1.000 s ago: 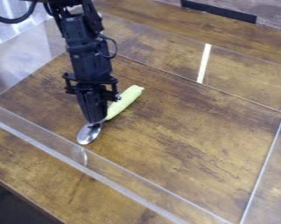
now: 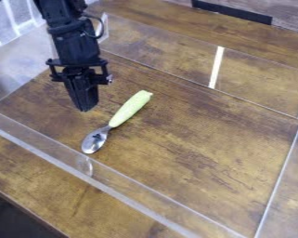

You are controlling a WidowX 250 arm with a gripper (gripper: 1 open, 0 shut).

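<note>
A spoon with a pale green handle (image 2: 131,107) and a silver bowl (image 2: 94,140) lies diagonally on the wooden floor (image 2: 213,167) inside a clear-walled enclosure. My black gripper (image 2: 84,102) is above and left of the spoon, apart from it, shut, with nothing visible between its fingers.
Clear walls border the work area at the front, left, back and right. A white strip (image 2: 215,66) lies at the back right. The wooden area right of the spoon is clear.
My gripper has moved up and to the left, away from over the spoon. The spoon has not visibly moved.
</note>
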